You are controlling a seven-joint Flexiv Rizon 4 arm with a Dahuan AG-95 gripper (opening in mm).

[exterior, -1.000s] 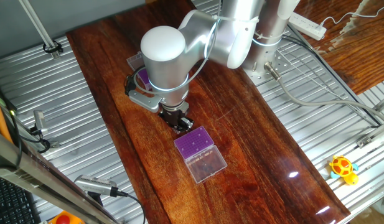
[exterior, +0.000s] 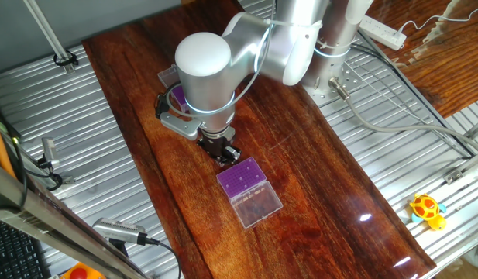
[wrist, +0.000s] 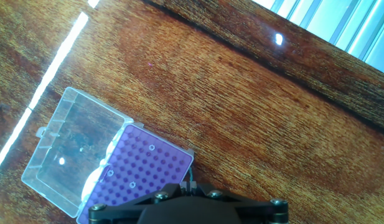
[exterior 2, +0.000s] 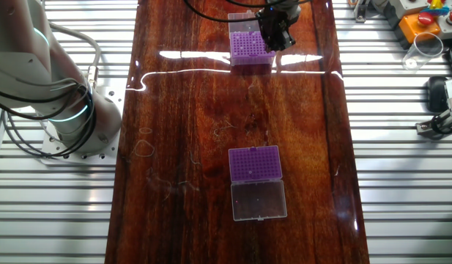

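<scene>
A purple rack box (exterior: 242,178) with a clear lid (exterior: 256,205) folded open lies on the dark wooden table. In the wrist view, the purple rack (wrist: 139,165) has rows of holes, and a few of them show pale rings. My gripper is beside the rack's corner, its fingertips close together. A thin pale sliver shows just past the tips; whether it is held or part of the box, I cannot tell. The second exterior view shows the dark gripper (exterior 2: 280,37) at the edge of the far purple rack (exterior 2: 247,45). Its height over the table is unclear.
A second purple rack box (exterior 2: 255,163), its clear lid (exterior 2: 259,201) also open, lies farther along the table and is mostly behind the arm in the first exterior view. A toy turtle (exterior: 427,209) sits off the table. Bare wood surrounds both boxes.
</scene>
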